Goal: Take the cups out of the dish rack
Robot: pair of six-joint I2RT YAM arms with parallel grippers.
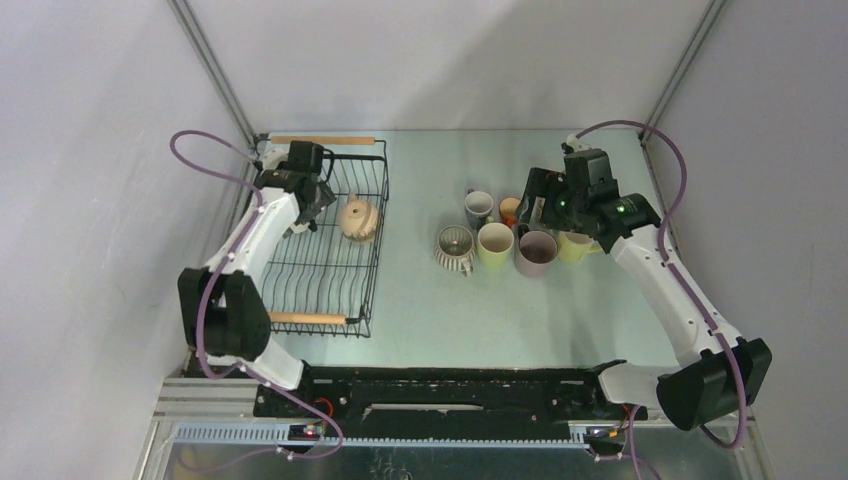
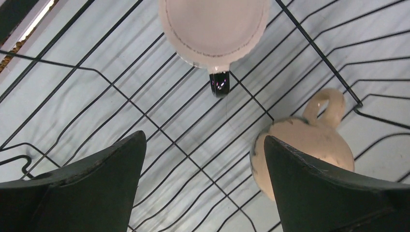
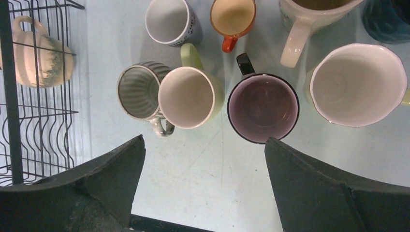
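Observation:
In the dish rack lies a ribbed peach mug, its loop handle showing in the left wrist view. A pale pink cup with a black-tipped handle is in the rack too, ahead of my left fingers. My left gripper stands open over the wires, holding nothing; the peach mug is partly behind its right finger. Over the cups on the counter, my right gripper is open and empty. Below it are a striped mug, a pale green mug and a purple mug.
Behind these stand a grey-white cup, an orange cup, a cream mug and a dark teal cup. A wavy-rimmed yellow mug is at the right. The counter's front and the strip beside the rack are clear.

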